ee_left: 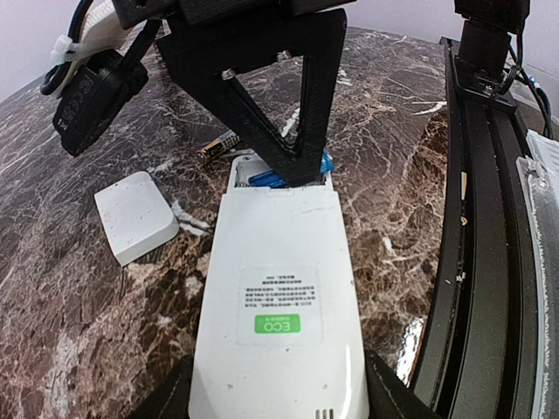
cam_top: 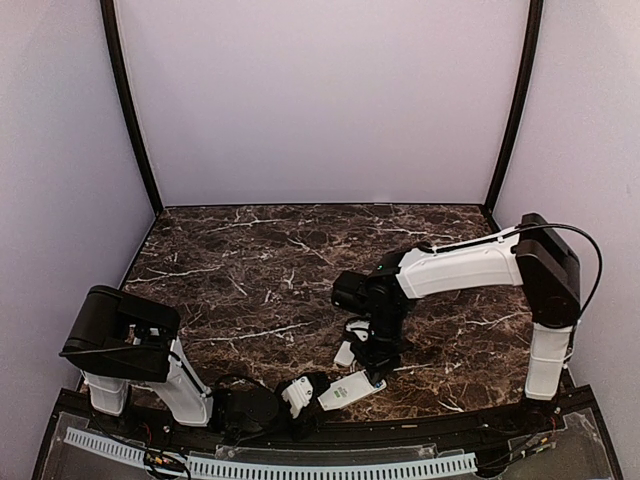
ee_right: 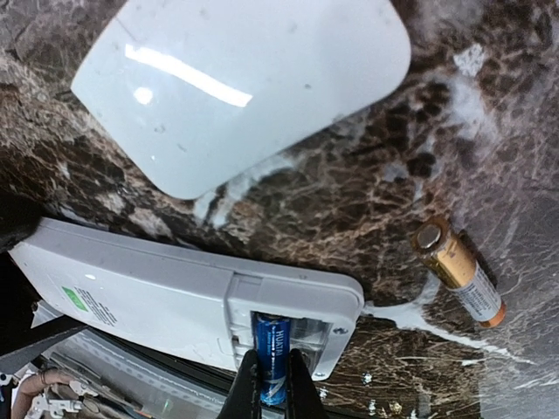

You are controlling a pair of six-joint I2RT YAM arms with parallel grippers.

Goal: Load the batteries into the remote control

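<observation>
The white remote control (ee_left: 281,249) lies back side up, its green ECO label showing. My left gripper is shut on its near end, one finger along each side. At the far end, the battery compartment (ee_right: 306,330) is uncovered. My right gripper is shut on a blue battery (ee_right: 272,336) there. One end of this battery is inside the compartment, while the other reaches between the fingers toward the remote's side edge. It looks slanted in the left wrist view; how deep it sits cannot be told. A second battery (ee_right: 470,286), gold and silver, lies loose on the table.
The white battery cover (ee_left: 137,216) rests on the marble table beside the remote. A black rail (ee_left: 445,262) runs along the table's front edge, close to the remote's other side. The back of the table (cam_top: 270,255) is clear.
</observation>
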